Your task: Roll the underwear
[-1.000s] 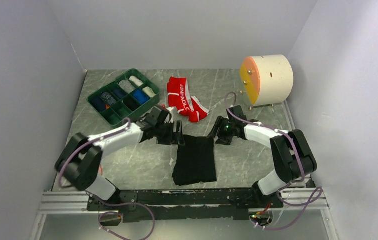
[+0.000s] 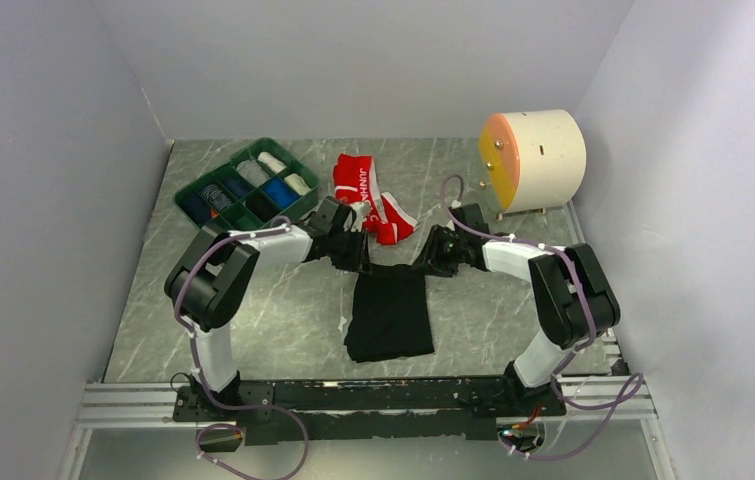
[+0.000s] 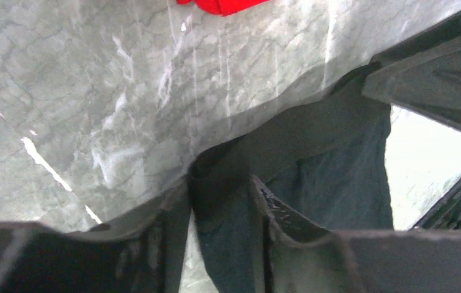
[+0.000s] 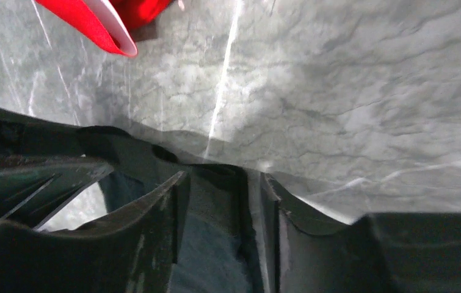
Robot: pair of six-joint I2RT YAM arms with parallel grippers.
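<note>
The black underwear lies flat in the front middle, its back edge folded in a band. My left gripper is at that edge's left corner; in the left wrist view its blurred fingers stand apart around the dark fabric. My right gripper is at the right corner; in the right wrist view its fingers stand apart, with the corner of the fabric between them. Whether either touches the cloth firmly is unclear.
A green divided bin with rolled items stands back left. Red-and-white fabric lies behind the underwear. A cream drum-shaped cabinet stands back right. Bare table flanks the underwear.
Both grippers have moved onto the back corners, and the underwear has shifted slightly toward the back. The left arm swung right and backward from a second ago.
</note>
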